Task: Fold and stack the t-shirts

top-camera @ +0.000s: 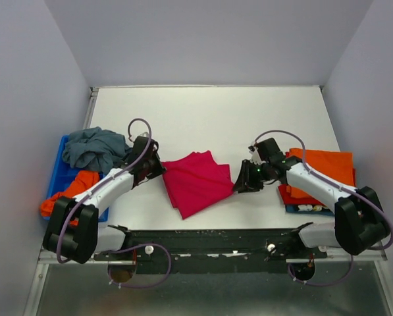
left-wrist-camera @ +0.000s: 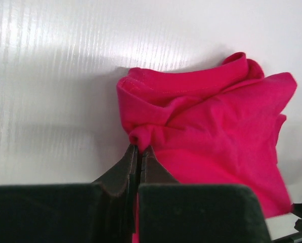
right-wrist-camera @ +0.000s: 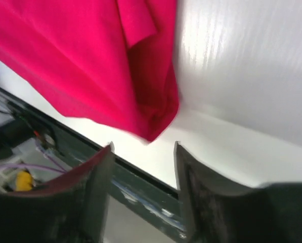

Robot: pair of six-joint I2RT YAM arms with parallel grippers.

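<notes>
A pink-red t-shirt [top-camera: 195, 187] lies crumpled in the middle of the table, its left corner pinched in my shut left gripper [top-camera: 160, 168]; in the left wrist view the bunched fabric [left-wrist-camera: 206, 121] rises from between those fingertips. My right gripper [top-camera: 243, 184] is at the shirt's lower right corner; in the right wrist view its blurred fingers stand apart just off the fabric's tip [right-wrist-camera: 145, 131], with nothing seen between them.
A blue bin [top-camera: 58, 174] at the left holds grey-blue and orange shirts. A pile of folded orange, red and blue shirts [top-camera: 324, 168] lies at the right. The table's back is clear; its front edge runs below the shirt.
</notes>
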